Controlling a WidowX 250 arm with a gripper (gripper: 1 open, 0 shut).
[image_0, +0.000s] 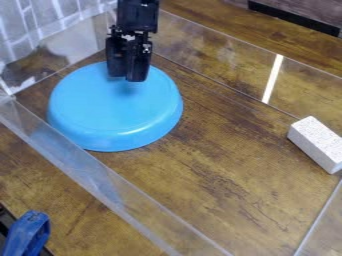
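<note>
The black gripper (130, 62) hangs at the top left, over the back part of a blue upturned round disc (115, 116) lying on the wooden floor of the bin. Its fingertips are low, close to or on the disc's surface; whether they are open or shut, or touching it, I cannot tell.
A white block (318, 145) lies at the right. A blue object (27, 235) sits at the bottom left, outside the clear wall. The wooden surface (221, 170) between the disc and the block is clear. Clear walls border the space.
</note>
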